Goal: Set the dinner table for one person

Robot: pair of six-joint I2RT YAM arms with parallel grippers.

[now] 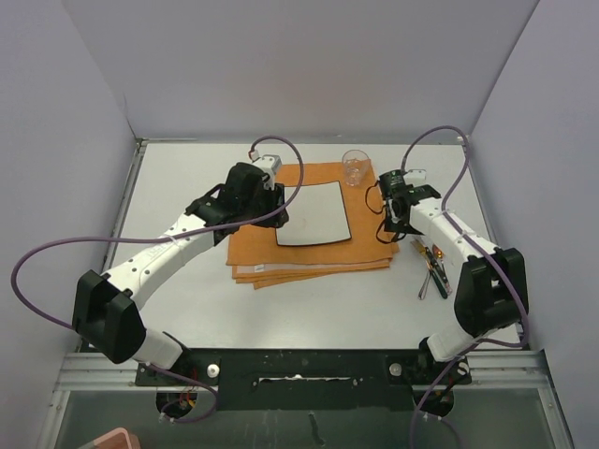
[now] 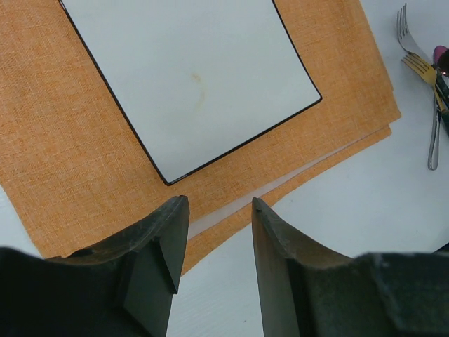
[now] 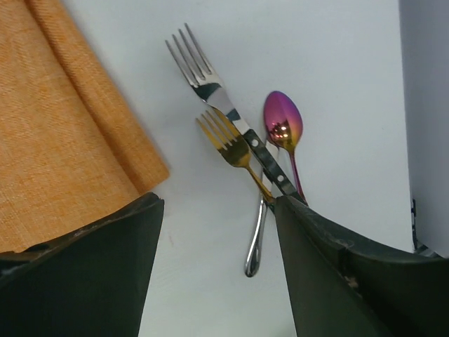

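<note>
A white square plate [image 1: 312, 213] with dark rim lies on stacked orange mats [image 1: 251, 243]; a glass [image 1: 356, 166] stands at their back right. My left gripper is over the plate's left part, part open and empty. My right gripper is open above the right side, over the cutlery: a black-handled silver fork [image 3: 196, 63], gold fork [image 3: 231, 146], purple spoon [image 3: 282, 123] and another silver utensil [image 3: 254, 249], overlapping.
Bare white table [image 1: 309, 318] stretches along the front and left. Grey walls enclose the sides and back.
</note>
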